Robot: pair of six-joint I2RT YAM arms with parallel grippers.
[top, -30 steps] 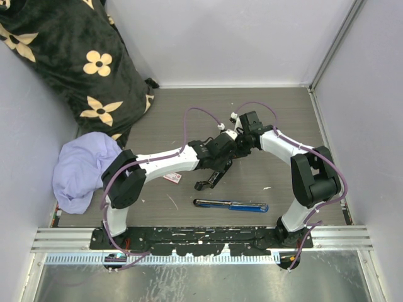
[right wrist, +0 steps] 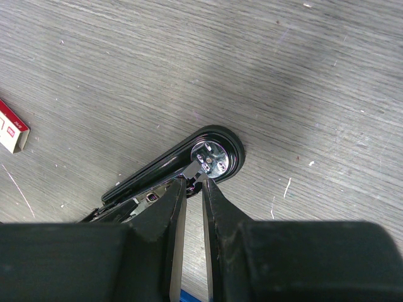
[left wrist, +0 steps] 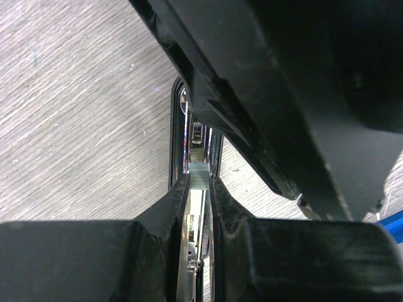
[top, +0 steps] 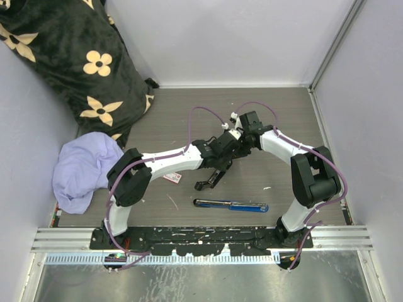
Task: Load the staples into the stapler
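Note:
The black stapler (top: pixel 217 177) lies opened out on the table, partly hidden under both grippers. In the left wrist view my left gripper is shut on a short silver staple strip (left wrist: pixel 199 171), just over the stapler's metal channel (left wrist: pixel 196 146). At the stapler's rounded end with the round metal plate (right wrist: pixel 211 158), my right gripper is shut on a small grey metal piece (right wrist: pixel 191 170). Whether that piece is staples or part of the stapler, I cannot tell. From above, the two grippers almost touch, left (top: pixel 228 150) and right (top: pixel 240 151).
A long blue and silver tool (top: pixel 230 206) lies in front of the stapler. The small red-and-white box (top: pixel 172 177) is under the left forearm. Lavender cloth (top: pixel 88 171) and a dark flowered cushion (top: pixel 75 63) fill the left side. Table at the back right is bare.
My left arm and gripper have shifted slightly right, closer to the right gripper. The right arm, stapler and blue tool look unmoved.

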